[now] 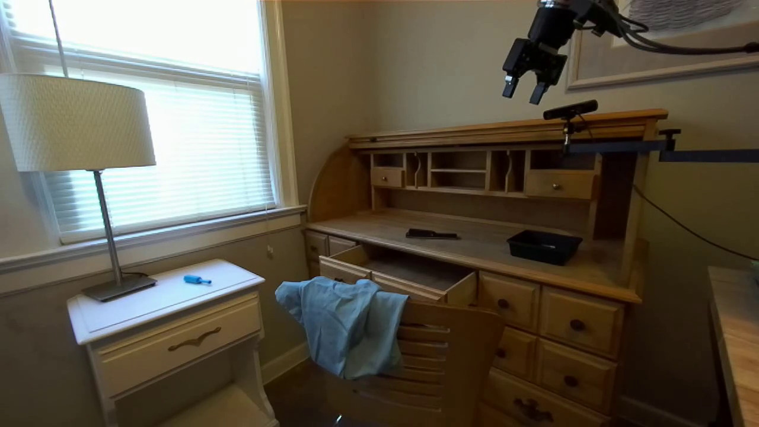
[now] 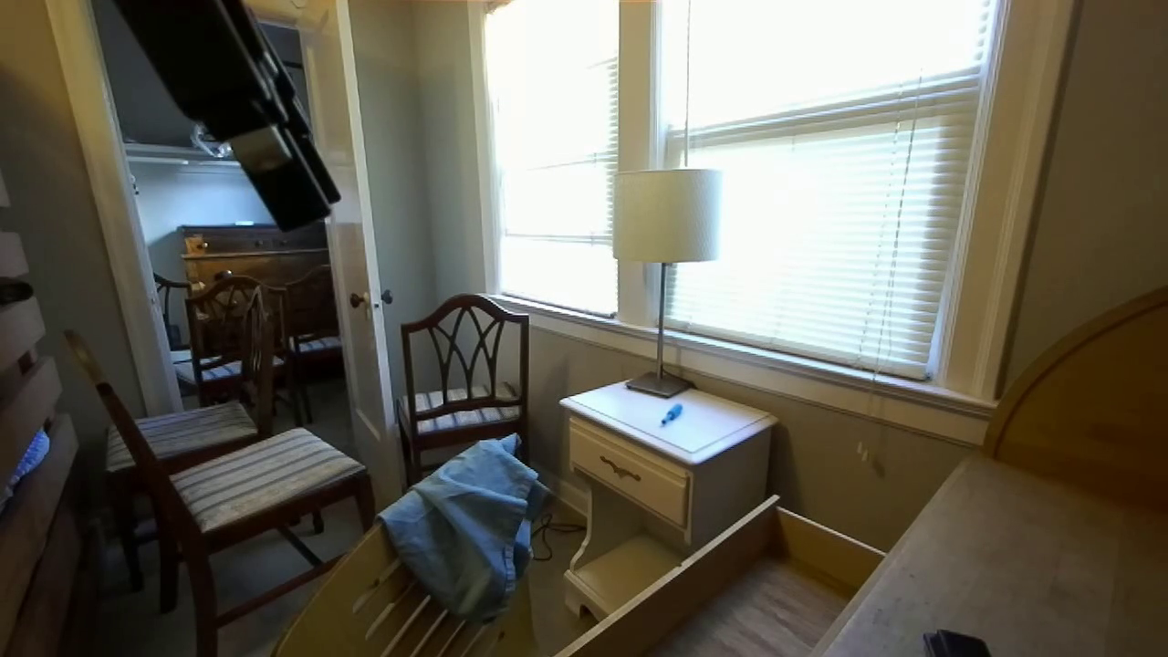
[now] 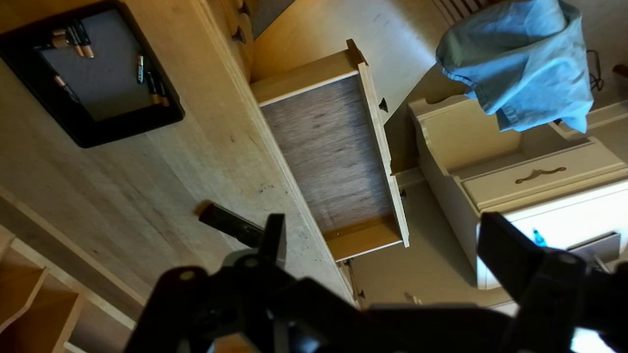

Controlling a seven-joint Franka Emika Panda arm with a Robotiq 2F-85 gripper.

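My gripper (image 1: pixel 524 93) hangs high above the desk in exterior view 1, its fingers apart and nothing between them. Looking down in the wrist view, its dark fingers (image 3: pixel 507 247) spread wide over the desk edge. A black handled object (image 1: pixel 431 233) lies on the desktop; one finger covers part of it in the wrist view. To its right sits a black tray (image 1: pixel 544 246), holding several batteries (image 3: pixel 79 40). The desk drawer (image 3: pixel 335 156) is pulled out and looks empty. A blue cloth (image 1: pixel 348 324) drapes over the chair back. On the white nightstand (image 1: pixel 235 274) lies a small blue object (image 1: pixel 197 280).
A lamp (image 1: pixel 77 121) stands on the nightstand by the window. The wooden chair (image 1: pixel 455 356) is in front of the open drawer. A camera on a bar (image 1: pixel 570 110) juts in at the desk's upper right. Much of the desktop is bare.
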